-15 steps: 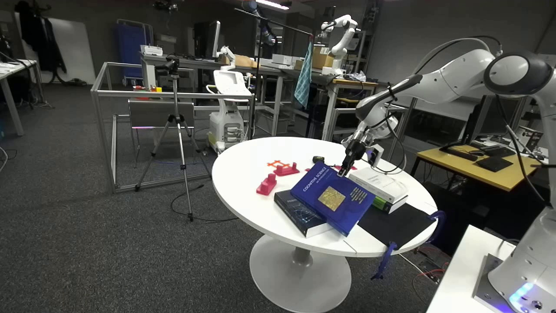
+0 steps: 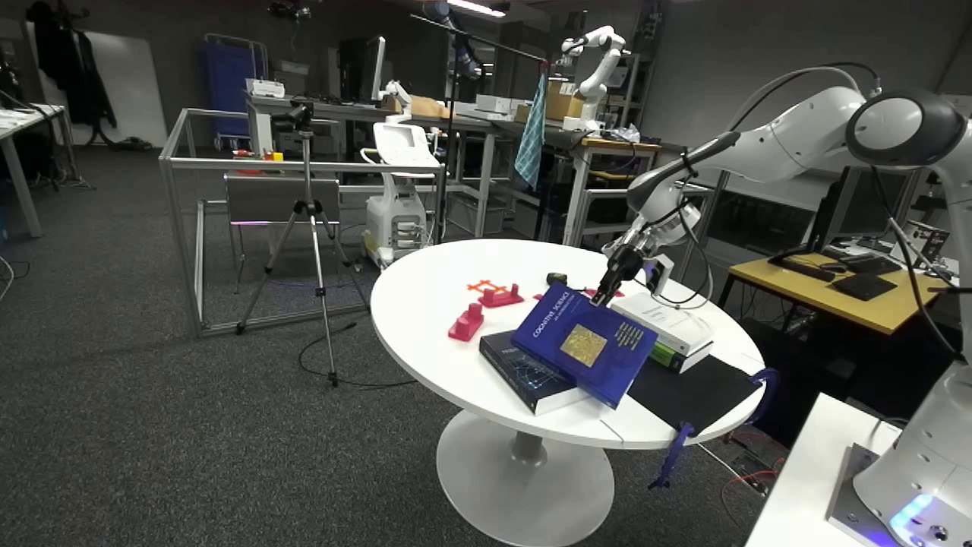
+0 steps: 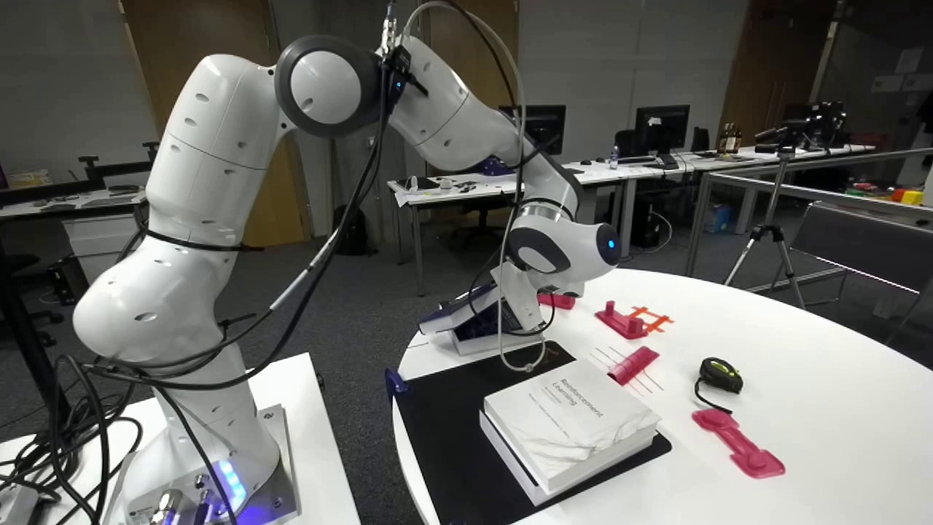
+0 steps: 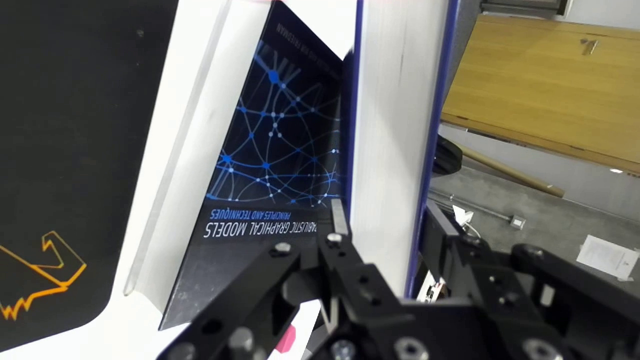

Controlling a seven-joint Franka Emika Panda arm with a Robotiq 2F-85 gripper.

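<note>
My gripper is shut on a thick blue book, Cognitive Science (image 2: 556, 337), one finger on each cover. In the wrist view the pale page block of the blue book (image 4: 390, 120) stands between the fingers. Tilted, it is above and overlaps the dark Probabilistic Graphical Models book (image 4: 270, 144), which lies flat on the white table (image 2: 428, 292). Whether the two books touch is hard to tell. In exterior view 2 the arm's wrist hides most of the blue book (image 3: 463, 312) and all of the fingers.
A white Reinforcement Learning book (image 3: 568, 411) lies on top of another book on a black mat (image 3: 446, 446). Pink parts (image 3: 625, 322), an orange piece (image 3: 652, 319) and a tape measure (image 3: 720, 375) are spread over the table. The table's far left is clear.
The held blue book has shifted slightly to the right in exterior view 1. The grip is unchanged.
</note>
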